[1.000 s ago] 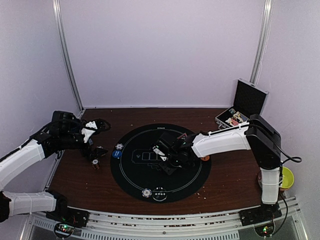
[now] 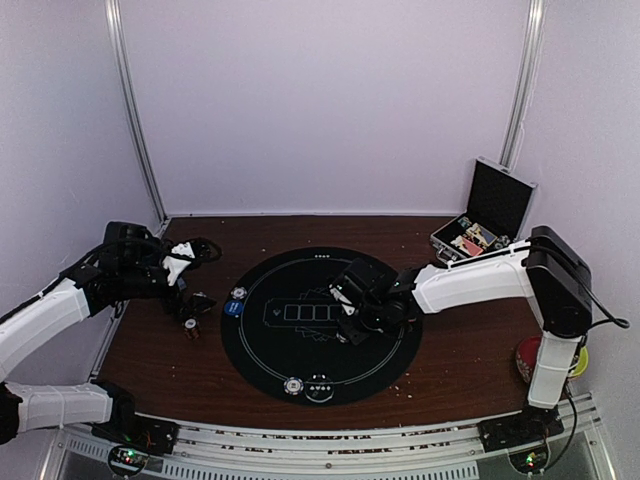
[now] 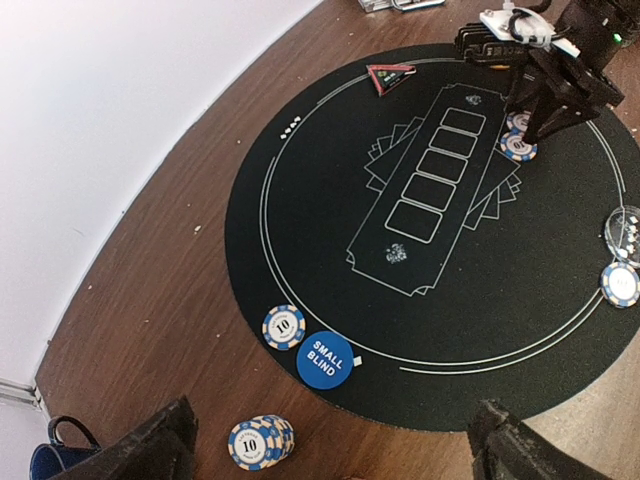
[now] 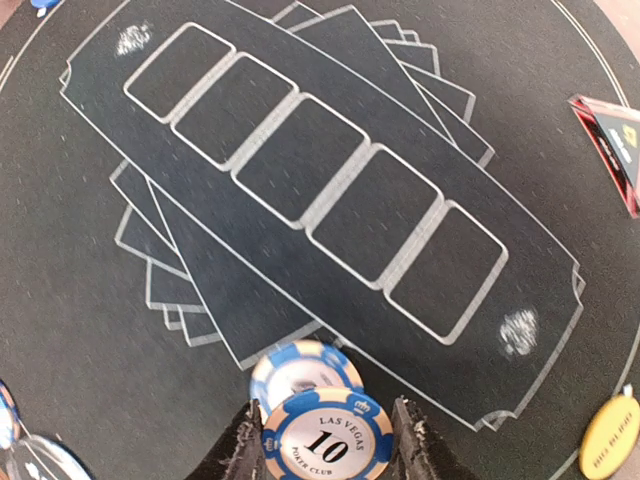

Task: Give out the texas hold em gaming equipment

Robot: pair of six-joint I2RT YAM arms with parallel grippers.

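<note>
The round black poker mat point(image 2: 270, 340) carries a blue SMALL BLIND disc point(image 3: 324, 360), with a 10 chip point(image 3: 283, 326) beside it. My right gripper is shut on a blue-rimmed 10 chip point(image 4: 330, 432), right by another chip point(image 4: 300, 366) at the edge of the printed card boxes. My left gripper is open above the wood left of the mat, near a stack of chips point(image 3: 258, 445). A red-edged triangular marker point(image 4: 610, 150) and a yellow disc point(image 4: 608, 440) lie toward the mat's right.
An open metal case point(image 2: 470, 235) with contents stands at back right. A yellow bowl point(image 2: 577, 362) is at the right edge, partly behind the right arm. More chips point(image 3: 620, 283) lie near the mat's front. The back wood is otherwise clear.
The right gripper has moved rightward from its place a second ago. The left arm has not moved.
</note>
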